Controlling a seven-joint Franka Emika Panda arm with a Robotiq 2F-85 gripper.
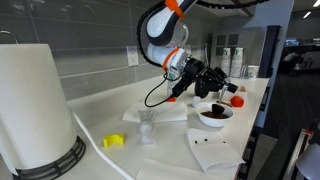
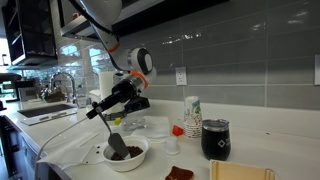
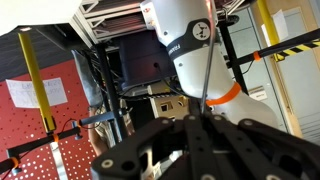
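Observation:
My gripper is over the white bowl, its fingers shut around the thin handle of a dark spatula. From there the handle slants down, and the blade rests inside the bowl among dark brown bits. In exterior view 1 the gripper is above the same bowl, with the dark blade inside it. The wrist view is turned toward the arm and the room; a thin grey rod runs down to the gripper's dark body, and the fingertips are hard to make out.
A paper towel roll stands at the near left. A yellow block, a clear cup and white paper sheets are on the counter. A black cup, stacked cups and a wooden box stand at the right.

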